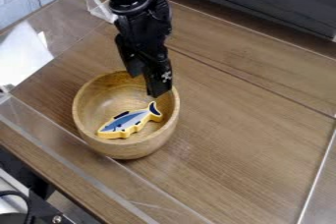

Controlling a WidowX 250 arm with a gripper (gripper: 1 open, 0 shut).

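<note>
A wooden bowl (102, 130) stands on the table's left part. In it lies a flat fish-shaped object (129, 121), blue and white with yellowish edges. My black gripper (147, 86) hangs over the back of the bowl, above and behind the fish, open, with nothing visible between its fingers.
The wooden table (237, 144) is clear on the right and behind. A clear edge strip runs along the near left. White scraps lie at the far left, and a grey wall closes off the back.
</note>
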